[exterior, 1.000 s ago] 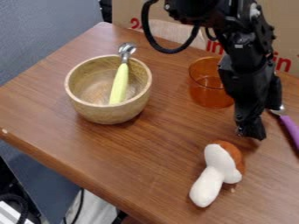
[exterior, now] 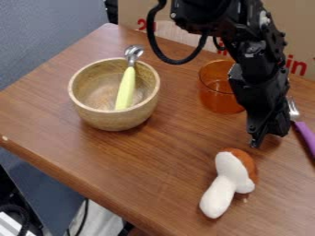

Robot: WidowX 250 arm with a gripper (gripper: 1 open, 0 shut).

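The black gripper [exterior: 263, 129] is low over the right side of the wooden table, beside an orange translucent cup [exterior: 215, 88]; whether its fingers are open or shut is hidden by its body. A wooden bowl [exterior: 94, 100] at left holds a tool with a pale yellow handle [exterior: 125, 88] and metal top. A white plush toy with a brown cap [exterior: 226, 184] lies in front of the gripper. A purple-handled utensil [exterior: 307, 137] lies at the right edge, partly out of view.
The table [exterior: 110, 166] has free room in its middle and front left. A cardboard box [exterior: 147, 11] stands behind. The table's left edge drops to a grey floor area with cables.
The gripper has shifted slightly and turned. The objects on the table look unmoved.
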